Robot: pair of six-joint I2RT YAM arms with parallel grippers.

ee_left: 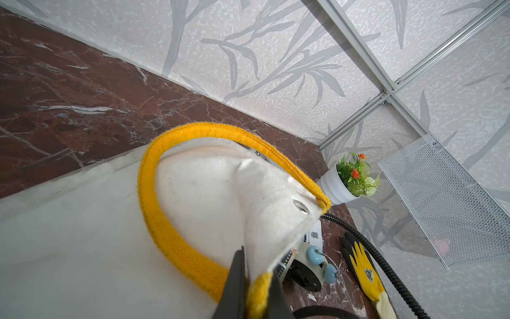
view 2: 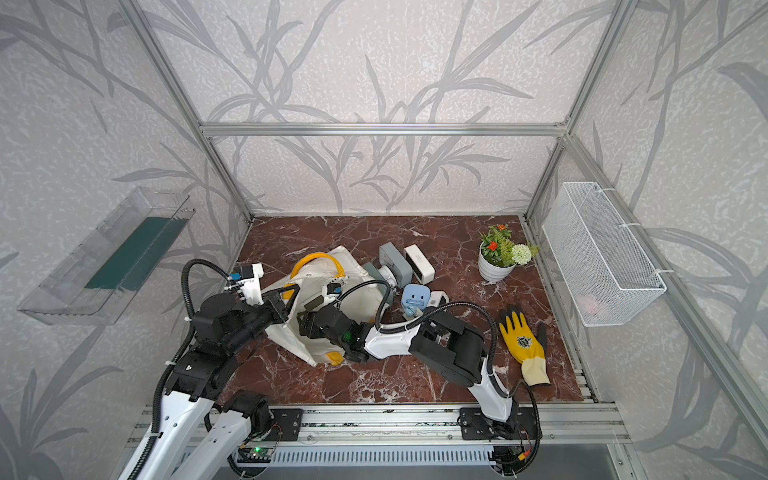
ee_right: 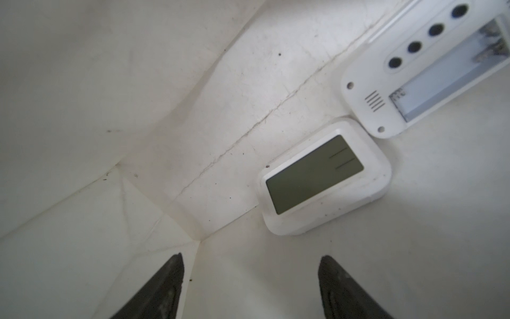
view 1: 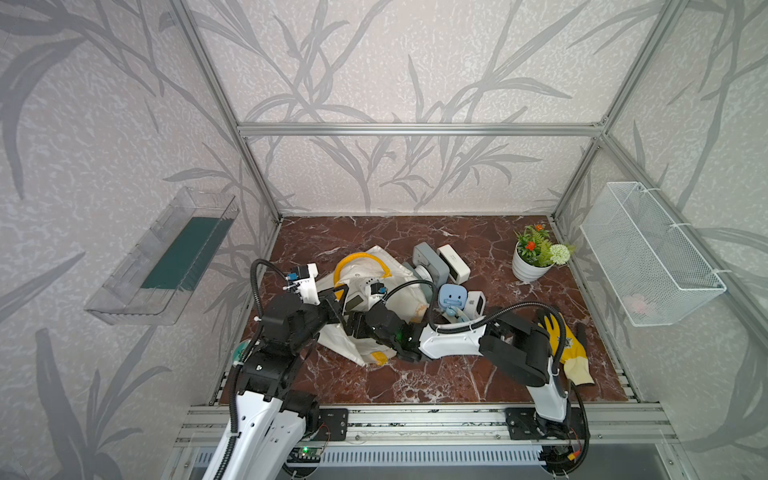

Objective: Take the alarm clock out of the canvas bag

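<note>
The canvas bag (view 1: 340,342) leans open on the table, its yellow handle (ee_left: 183,247) standing in a loop. My left gripper is shut on part of that yellow handle at the bag's edge. Inside the bag, the right wrist view shows a white alarm clock (ee_right: 314,178) with a blank grey-green screen facing up. My right gripper is open at the bag's mouth, the clock ahead of its fingers and nothing between them. Touching or nearly touching the clock is a second white device (ee_right: 425,69), its back with buttons and a battery recess showing.
Right of the bag stand a grey box (view 1: 430,262), a white box (view 1: 453,262) and a blue smiling-face item (view 1: 453,297). A flowerpot (view 1: 529,262) and yellow gloves (view 1: 572,352) lie farther right. The table's back strip is free.
</note>
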